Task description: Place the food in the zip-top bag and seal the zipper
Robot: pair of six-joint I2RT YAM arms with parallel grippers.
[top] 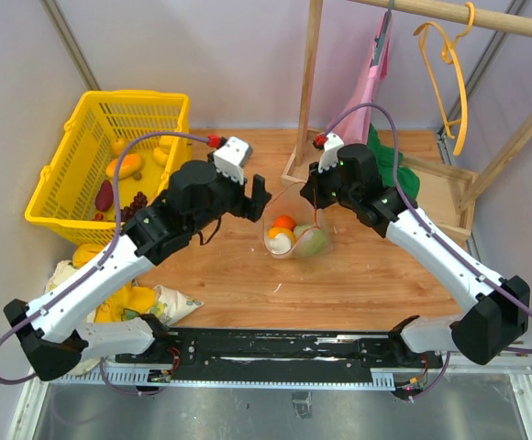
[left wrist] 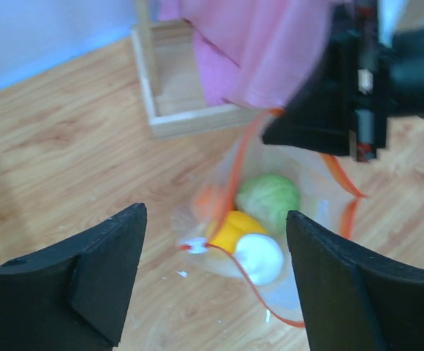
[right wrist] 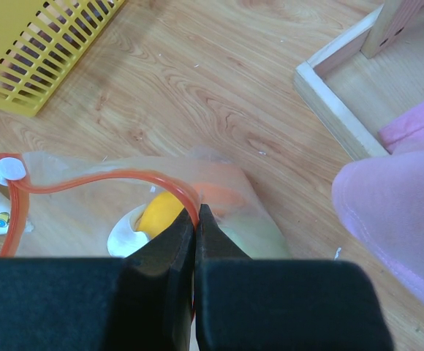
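The zip top bag (top: 298, 246) stands open-mouthed at the table's middle, holding an orange and yellow piece (left wrist: 234, 232), a green piece (left wrist: 267, 197) and a white piece (left wrist: 259, 258). My right gripper is shut on the bag's rim at its orange zipper line, also seen from above (top: 312, 191). My left gripper (top: 252, 200) is open, up and left of the bag, with nothing between its fingers; in the left wrist view the bag's free edge and white slider (left wrist: 196, 243) lie below it.
A yellow basket (top: 48, 183) of toy food stands at the left, yellow cloths and bags (top: 128, 301) in front of it. A wooden rack (top: 304, 73) with pink and green cloths stands behind the bag. Bare table lies in front.
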